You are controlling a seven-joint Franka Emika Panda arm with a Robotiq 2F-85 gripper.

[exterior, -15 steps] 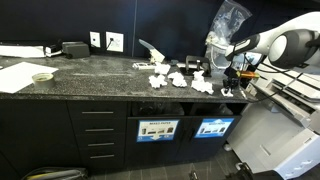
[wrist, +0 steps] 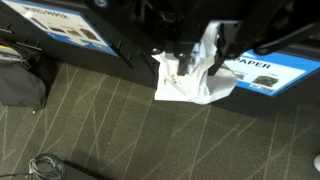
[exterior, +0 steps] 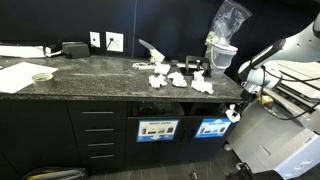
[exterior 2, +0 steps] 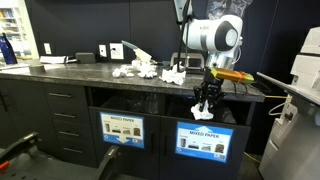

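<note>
A crumpled white paper (wrist: 190,85) hangs from my gripper, whose fingers are shut on it. In exterior view 2 the paper (exterior 2: 203,111) is in front of the counter, above the right-hand bin with the blue "Mixed Paper" label (exterior 2: 203,141). From exterior view 1 it appears as a small white piece (exterior: 233,113) below the counter's front edge, near its right end. The fingertips are partly covered by the paper. Another labelled bin (exterior 2: 123,129) is to the left.
Several crumpled white papers (exterior: 177,79) lie on the dark counter (exterior: 100,84). Drawers (exterior: 98,128) fill the cabinet's left part. A white cabinet (exterior 2: 305,75) stands right of the arm. The carpeted floor (wrist: 110,115) is open below.
My gripper has moved right and down from the counter's right end, carrying the white paper over the front edge. The papers left on the counter have not moved.
</note>
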